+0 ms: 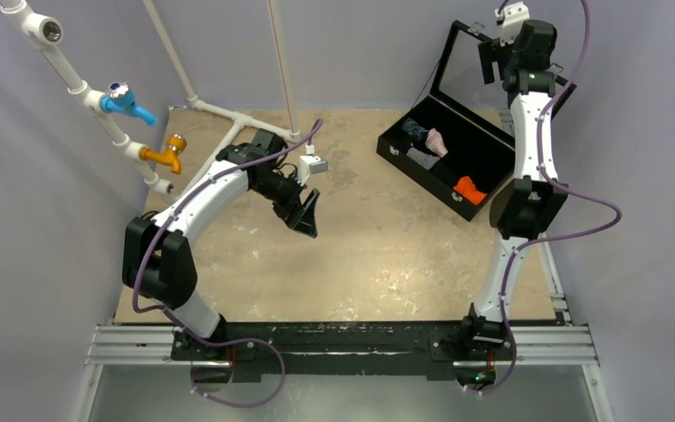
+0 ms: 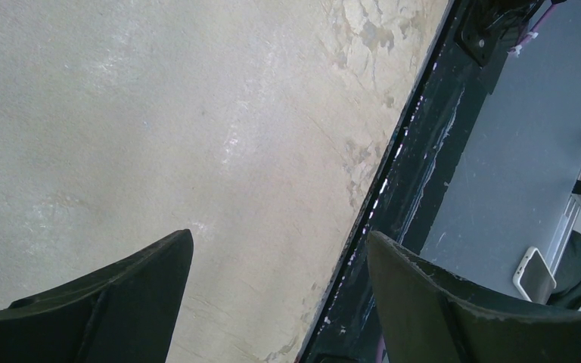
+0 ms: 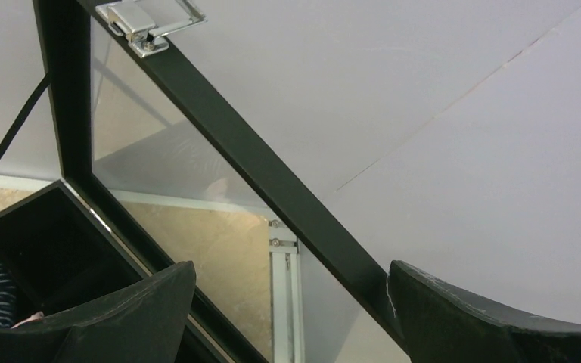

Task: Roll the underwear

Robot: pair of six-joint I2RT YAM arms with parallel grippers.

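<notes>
A black box (image 1: 444,189) with a clear-windowed lid raised stands at the back right. Inside lie a dark patterned bundle (image 1: 413,128), a pink one (image 1: 433,141), a grey one (image 1: 422,159) and an orange one (image 1: 468,188). My right gripper (image 1: 492,61) is up at the raised lid, open; in the right wrist view its fingers are either side of the lid frame (image 3: 257,166), with no grip visible. My left gripper (image 1: 301,215) hangs over the bare table, fingers apart with nothing between them.
White pipes with a blue tap (image 1: 127,104) and an orange tap (image 1: 163,156) stand at the left. The middle and front of the table (image 1: 352,264) are clear. Grey walls enclose the back and sides.
</notes>
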